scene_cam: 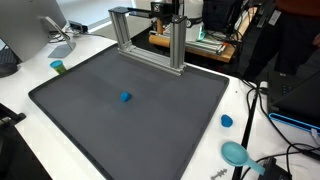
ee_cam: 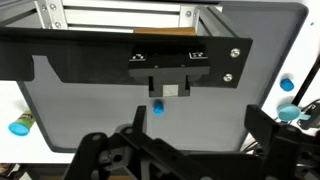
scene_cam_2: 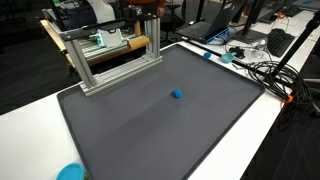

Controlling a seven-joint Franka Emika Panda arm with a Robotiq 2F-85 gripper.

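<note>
My gripper stands open in the wrist view, its dark fingers wide apart with nothing between them. A small blue piece (scene_cam: 125, 97) lies alone on the dark grey board (scene_cam: 110, 135). The same blue piece (ee_cam: 158, 107) shows in the wrist view left of centre, just below a black bar and apart from the fingers. In exterior view 2 the blue piece (scene_cam_2: 178, 94) sits on the board's upper right half. The gripper's fingertips cannot be made out in either exterior view.
A metal frame (scene_cam: 150, 55) stands at one board edge. On the white table are a green-and-blue roll or cup (scene_cam: 58, 67), a blue disc (scene_cam: 226, 121) and a teal round object (scene_cam: 238, 155). Cables (scene_cam_2: 265, 75) lie beyond the board. Most of the board is bare.
</note>
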